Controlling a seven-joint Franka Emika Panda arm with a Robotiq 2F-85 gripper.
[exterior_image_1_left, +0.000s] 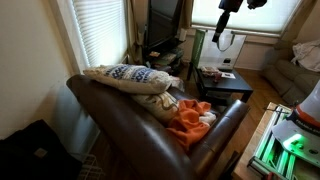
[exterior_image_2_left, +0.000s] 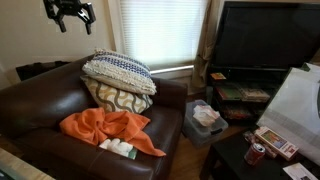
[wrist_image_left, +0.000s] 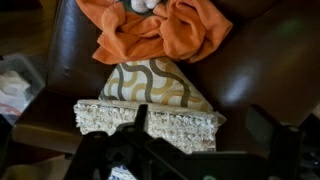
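My gripper (exterior_image_1_left: 222, 40) hangs high in the air above the sofa, its fingers apart and nothing between them; it also shows at the upper left of exterior view 2 (exterior_image_2_left: 75, 22). On the dark leather sofa (exterior_image_2_left: 35, 105) lies a crumpled orange cloth (exterior_image_2_left: 100, 127), with small white items (exterior_image_2_left: 118, 147) on it. Behind the cloth, a brown-and-cream patterned pillow (exterior_image_2_left: 122, 98) leans against the sofa back. A woven white-and-blue pillow (exterior_image_2_left: 118, 70) rests on top of that one. In the wrist view, the woven pillow (wrist_image_left: 95, 117) is partly hidden behind the gripper.
A dark table (exterior_image_2_left: 235, 155) holds a red can (exterior_image_2_left: 256, 153), a box and papers. Near the sofa's arm stands a clear bin (exterior_image_2_left: 203, 125) with white contents. A television (exterior_image_2_left: 265, 38) stands at the back, a white board (exterior_image_2_left: 300, 105) to the right.
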